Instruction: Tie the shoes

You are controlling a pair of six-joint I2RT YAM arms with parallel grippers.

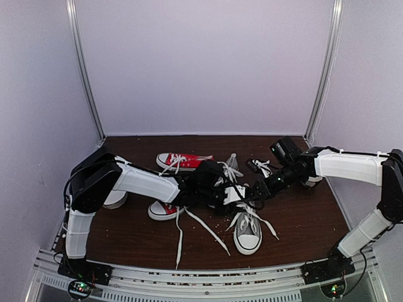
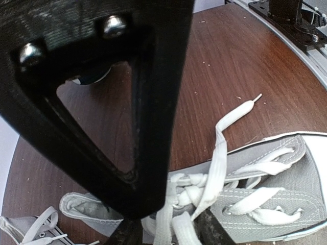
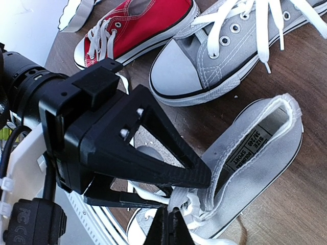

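Observation:
A grey shoe (image 1: 247, 233) with loose white laces points toward the front edge. Both grippers are over its lacing. My left gripper has its fingers parted beside the collar, around the laces; whether they touch a lace is unclear. My right gripper is shut at the laces, just in front of the left one; any lace between its tips is hidden. In the left wrist view a white lace (image 2: 219, 153) rises from the lacing onto the wood beside the shoe.
A red shoe (image 1: 186, 160) lies at the back, another red shoe (image 1: 162, 211) at middle left, partly under the left arm. A second grey shoe (image 3: 179, 71) is close behind the grippers. The table (image 1: 312, 233) is clear at front right.

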